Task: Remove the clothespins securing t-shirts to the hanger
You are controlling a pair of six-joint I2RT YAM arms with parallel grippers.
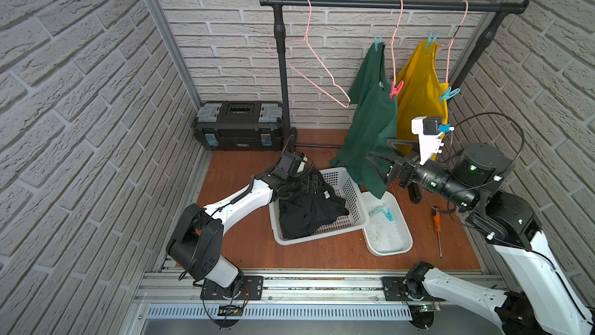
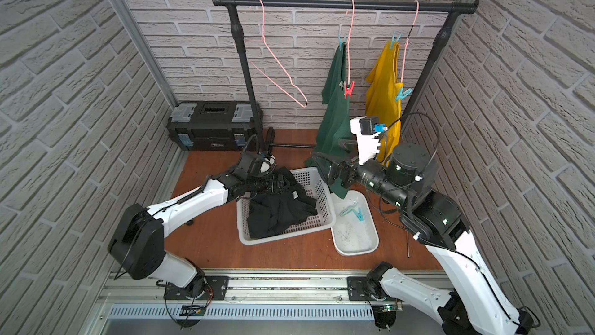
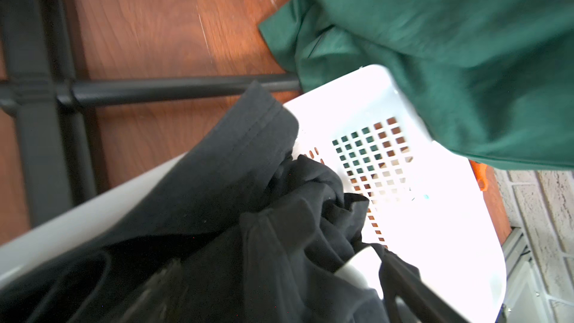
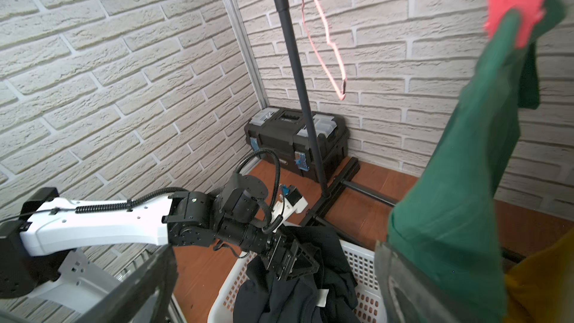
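Observation:
On the rack hang a green shirt point(image 1: 365, 136) with a red clothespin point(image 1: 396, 89) and a blue one point(image 1: 377, 41), and a yellow shirt point(image 1: 415, 105) with blue clothespins point(image 1: 448, 94). A pink hanger point(image 2: 279, 62) at left hangs empty. A dark shirt point(image 1: 310, 211) lies in the perforated basket point(image 1: 354, 204). My left gripper point(image 1: 305, 183) stands open over that shirt. My right gripper point(image 1: 387, 164) is open in front of the green shirt, below the red clothespin, which shows large in the right wrist view.
A white tray point(image 1: 384, 235) holding loose blue clothespins stands beside the basket. A black toolbox point(image 1: 238, 124) sits behind at left, next to the rack post point(image 1: 282, 68). Bare floor shows left of the basket.

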